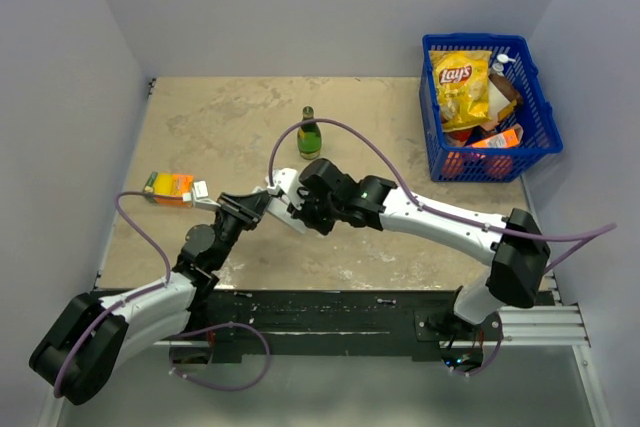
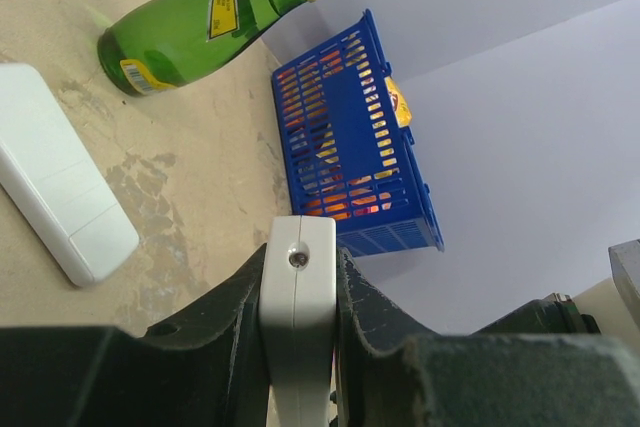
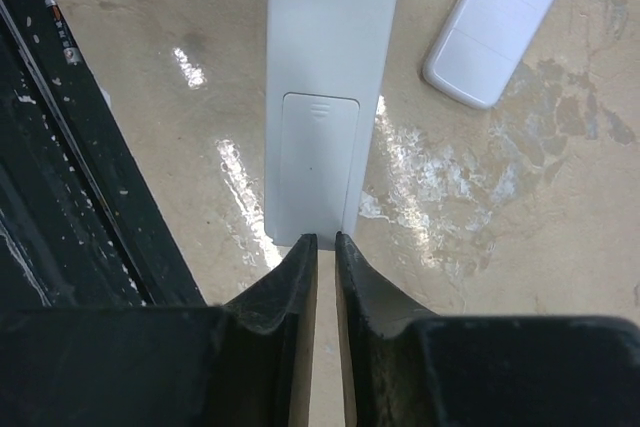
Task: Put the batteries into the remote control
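A white remote (image 2: 298, 297) is held roughly level in my left gripper (image 1: 262, 202), its end between the fingers in the left wrist view. In the right wrist view the remote's back (image 3: 325, 17) shows a battery cover (image 3: 316, 162), and my right gripper has its fingertips together at the cover's lower edge; whether they grip it is hard to tell. A second white device lies on the table, to the upper right in the right wrist view. A small battery-like cylinder (image 3: 62, 32) lies on the dark strip along the front edge.
A green bottle (image 1: 309, 137) stands behind the grippers. A blue basket (image 1: 440, 154) of snacks is at the back right. An orange and green package (image 1: 168, 185) lies on the left. The back left of the table (image 1: 220, 112) is clear.
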